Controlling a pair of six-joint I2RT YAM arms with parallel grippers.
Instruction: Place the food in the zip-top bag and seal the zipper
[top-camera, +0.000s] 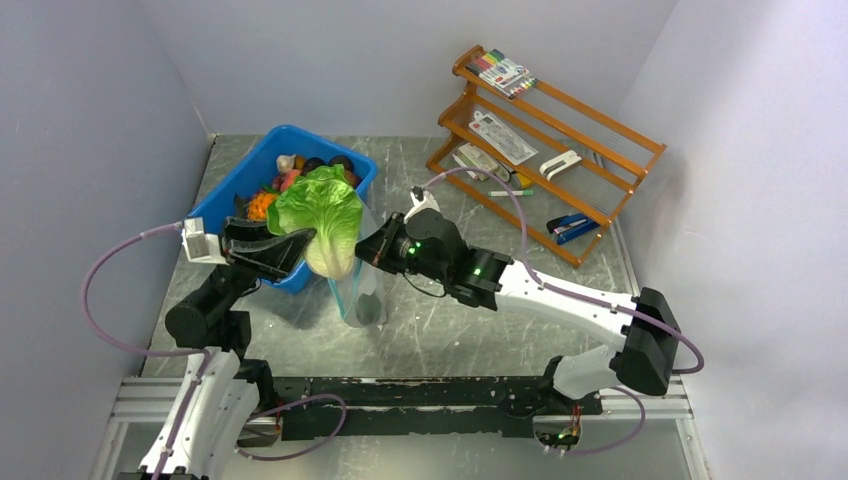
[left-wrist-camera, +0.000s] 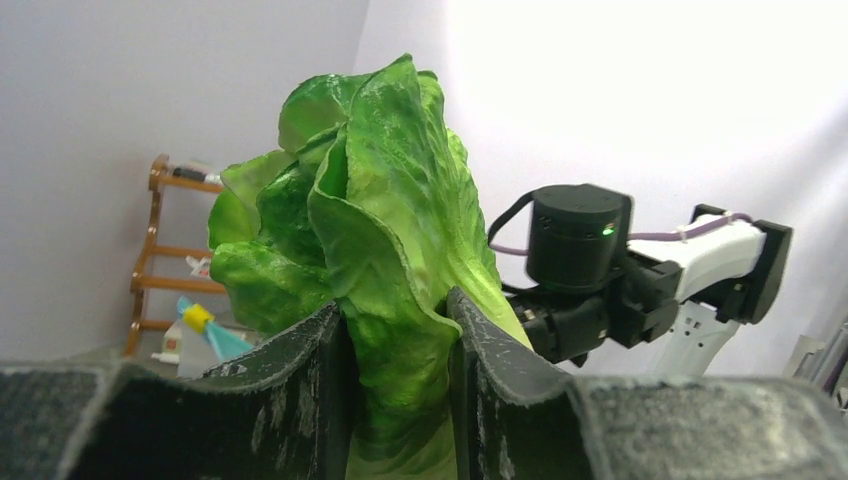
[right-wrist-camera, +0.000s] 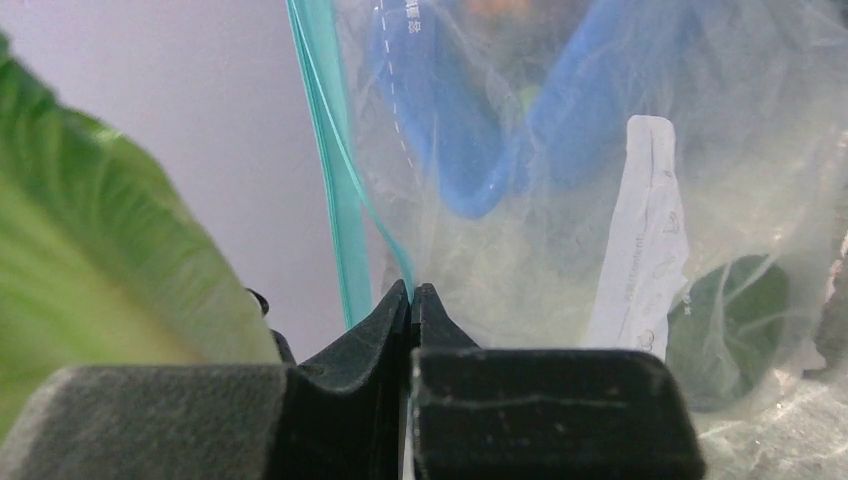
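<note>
A green lettuce head (top-camera: 322, 212) hangs in the air, its pale base low beside the mouth of the bag. My left gripper (top-camera: 304, 244) has its fingers on either side of the lettuce; in the left wrist view leaves (left-wrist-camera: 400, 250) fill the gap between them. The clear zip top bag (top-camera: 365, 308) with its teal zipper strip stands on the table. My right gripper is shut on the bag's rim by the zipper strip. A dark green item (right-wrist-camera: 728, 325) shows through the bag's lower part. Whether the lettuce base is inside the opening is hidden.
The blue bin (top-camera: 292, 133) with several other foods stands behind the lettuce and bag. A wooden rack (top-camera: 640, 165) holding stationery is at the back right. Bare table (top-camera: 450, 345) lies in front and to the right of the bag.
</note>
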